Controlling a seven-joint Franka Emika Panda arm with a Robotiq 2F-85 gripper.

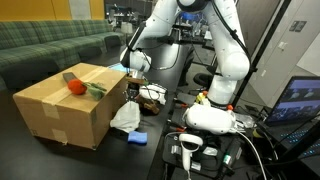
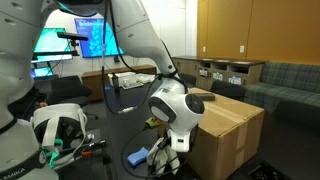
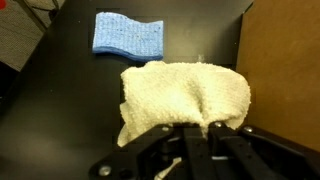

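In the wrist view a cream-white cloth bunches up between the fingers of my gripper, which is shut on it. The cloth spreads out ahead of the fingertips. In exterior view 1 my gripper is low beside the cardboard box, and the white cloth hangs below it. Whether the cloth's lower edge touches the dark table is hard to tell. A blue sponge lies flat on the table, a little apart from the cloth.
The large cardboard box stands right beside the gripper; a red item and a green item sit at its top. Brown and pale objects lie on the gripper's other side. Dark table is bare around the sponge.
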